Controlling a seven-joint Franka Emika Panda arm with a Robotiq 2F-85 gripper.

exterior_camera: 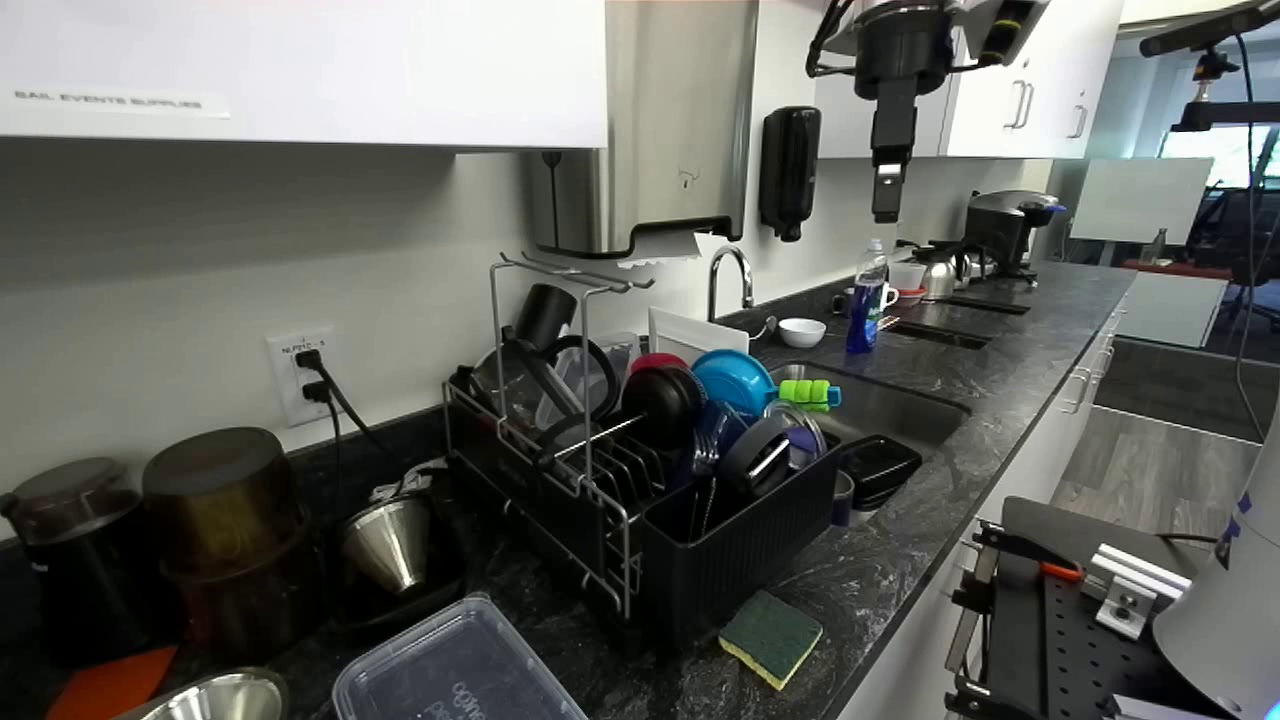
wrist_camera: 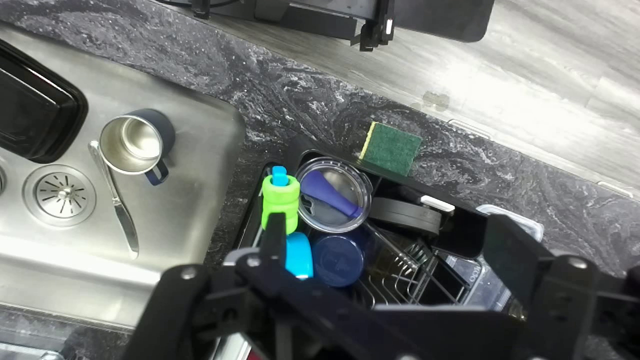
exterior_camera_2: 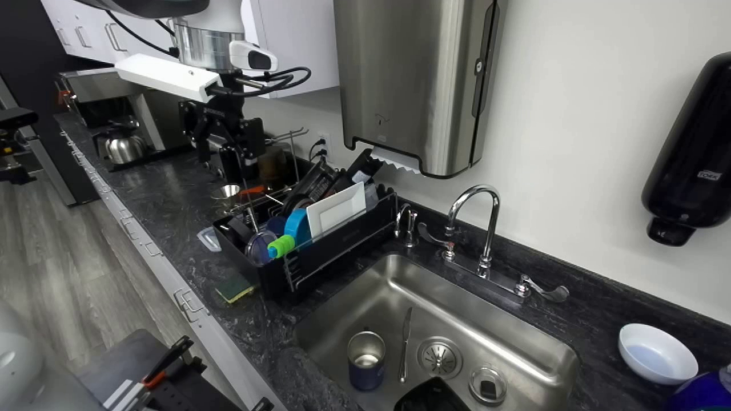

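Observation:
High over the counter, my gripper [exterior_camera: 887, 204] hangs pointing down, seen edge-on in exterior view 1. In the wrist view its two black fingers [wrist_camera: 275, 240] are spread wide with nothing held between them. Below them lies the crowded black dish rack [wrist_camera: 462, 231], holding a green-and-blue handled item [wrist_camera: 280, 201], a clear round lid [wrist_camera: 334, 195] and a dark blue cup [wrist_camera: 337, 261]. A green sponge [wrist_camera: 393, 148] rests on the counter beside the rack. In the sink [exterior_camera_2: 473, 308] are a blue mug [exterior_camera_2: 366, 366], a knife [exterior_camera_2: 405, 346] and a black tray [exterior_camera_2: 432, 397].
A chrome faucet [exterior_camera_2: 490, 226] rises behind the sink, and a steel towel dispenser [exterior_camera_2: 411, 82] hangs above the rack. A white bowl [exterior_camera_2: 656, 353] and a soap bottle [exterior_camera: 865, 300] stand past the sink. A clear plastic container [exterior_camera: 462, 672] lies near the rack.

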